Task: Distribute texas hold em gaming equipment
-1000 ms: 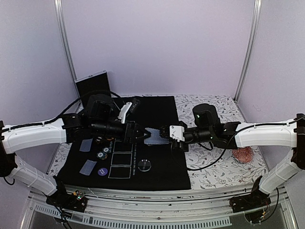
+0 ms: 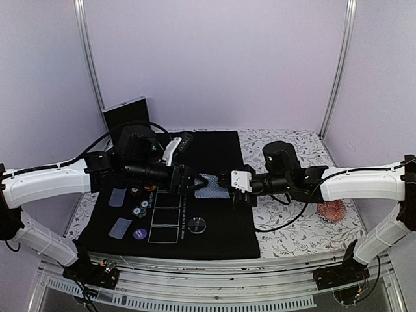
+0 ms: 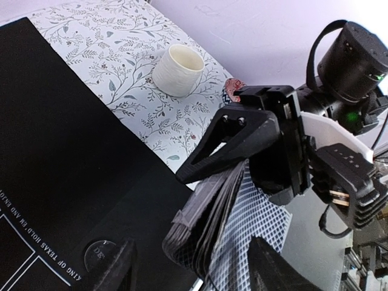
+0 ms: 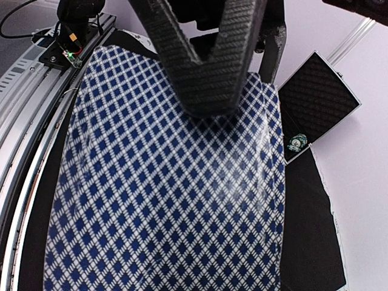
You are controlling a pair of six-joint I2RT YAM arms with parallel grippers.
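Observation:
A deck of cards with blue-and-white checked backs (image 2: 212,187) is held above the right part of the black mat (image 2: 224,237), with my right gripper (image 2: 230,181) shut on it. In the left wrist view the deck (image 3: 209,227) is edge-on and bowed. My left gripper stands part open around its end, a blurred finger on each side. The right wrist view has one left finger (image 4: 209,91) before the checked face. Right fingertips are hidden there. Two checked cards lie on the mat, a near one (image 2: 121,227) and a far one (image 2: 117,197).
A clear disc (image 2: 197,225) and a purple chip (image 2: 140,233) lie on the mat. Other chips (image 2: 140,211) sit near the left arm. An open case (image 2: 127,117) stands back left, a white cup (image 3: 177,70) beyond the mat. Front right of the mat is clear.
My left gripper shifted slightly right. The right arm and deck have stayed nearly still.

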